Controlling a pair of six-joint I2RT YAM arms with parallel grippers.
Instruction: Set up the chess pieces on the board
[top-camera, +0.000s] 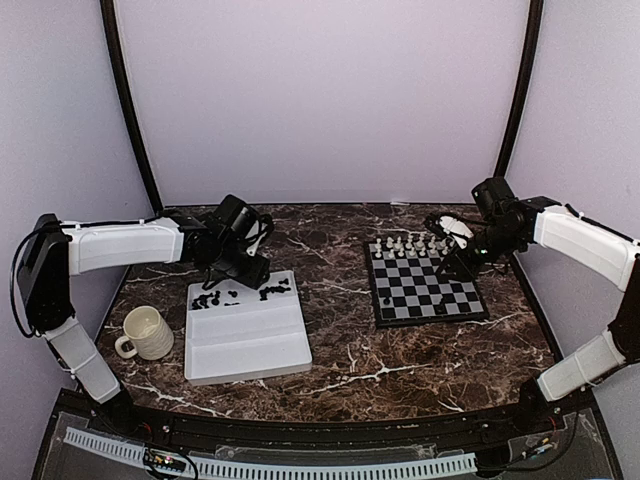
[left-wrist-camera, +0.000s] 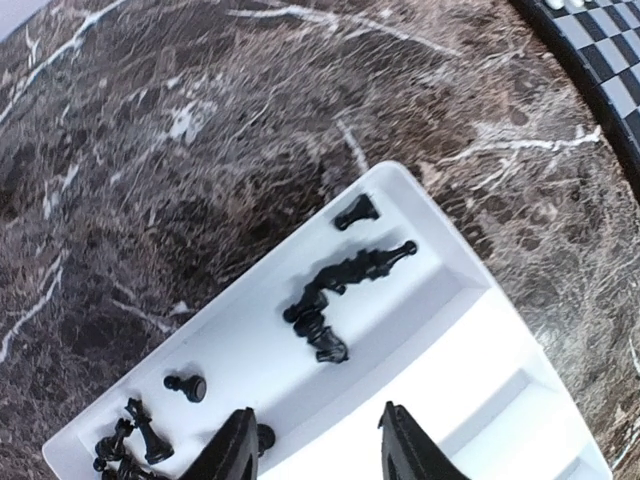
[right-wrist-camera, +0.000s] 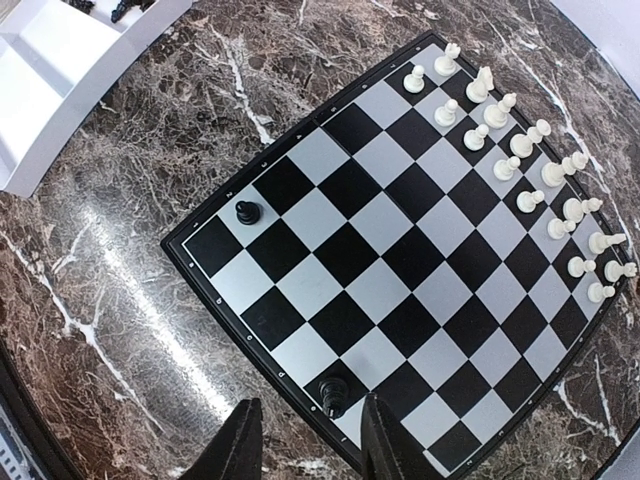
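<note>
The chessboard (right-wrist-camera: 390, 250) carries white pieces (right-wrist-camera: 476, 138) along its far side and two black pieces, one near a corner (right-wrist-camera: 248, 212), the other (right-wrist-camera: 334, 393) near the edge closest to my right gripper, which hangs above the board, open and empty. Black pieces (left-wrist-camera: 330, 345) lie on their sides in the upper compartment of the white tray (left-wrist-camera: 450, 220). Above that tray my left gripper hangs with its fingers apart and nothing visible between them.
A white mug (top-camera: 148, 333) stands left of the tray. Bare marble table (top-camera: 340, 350) separates tray and board. Walls rise at the back and both sides.
</note>
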